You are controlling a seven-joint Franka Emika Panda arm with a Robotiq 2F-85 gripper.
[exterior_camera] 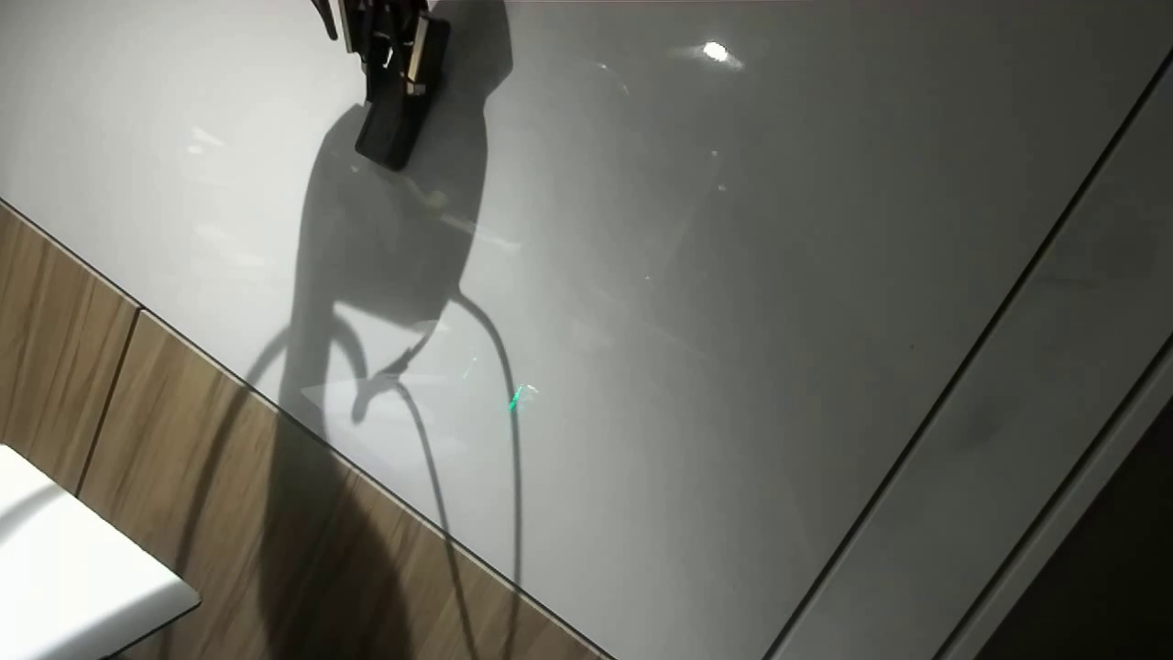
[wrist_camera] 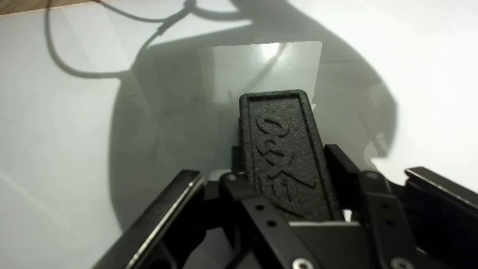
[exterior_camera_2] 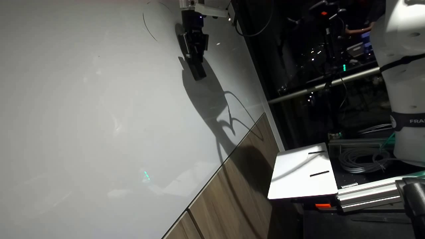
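Note:
A black oblong block (wrist_camera: 286,148) with raised lettering and a rimmed edge is gripped lengthwise between the fingers of my gripper in the wrist view. The fingers are shut on its two long sides, and its far end sticks out past the fingertips. In exterior view 1 the block (exterior_camera: 390,126) slants down from the gripper at the top edge; exterior view 2 has the block (exterior_camera_2: 197,70) below the gripper (exterior_camera_2: 196,49). Beneath lies a glossy white surface (exterior_camera_2: 99,119). Whether the block touches it, I cannot tell.
A thin curved dark line (exterior_camera_2: 147,28) marks the white surface near the top of exterior view 2. Wood-grain panels (exterior_camera_2: 223,195) border it, with a white platform (exterior_camera_2: 304,175) beyond. The arm's shadow and reflections cross the surface, which is otherwise broadly clear.

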